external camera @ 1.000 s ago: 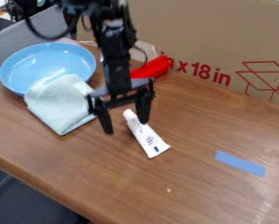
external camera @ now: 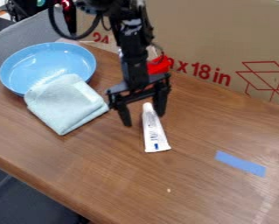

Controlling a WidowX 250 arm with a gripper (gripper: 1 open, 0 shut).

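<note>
My black gripper [external camera: 142, 107] hangs open over the upper end of a white tube [external camera: 155, 133], which lies lengthwise on the wooden table [external camera: 107, 166]. One finger is left of the tube, the other at its top right. A folded pale cloth [external camera: 65, 102] lies to the left, beside a blue plate [external camera: 42, 61].
A red object [external camera: 159, 65] lies behind the arm near the cardboard box [external camera: 223, 39]. A blue tape strip [external camera: 240, 163] is stuck on the right. The front and right of the table are largely clear.
My gripper has moved a little to the right, still over the tube's upper end. The tube has shifted slightly and now lies more upright in view.
</note>
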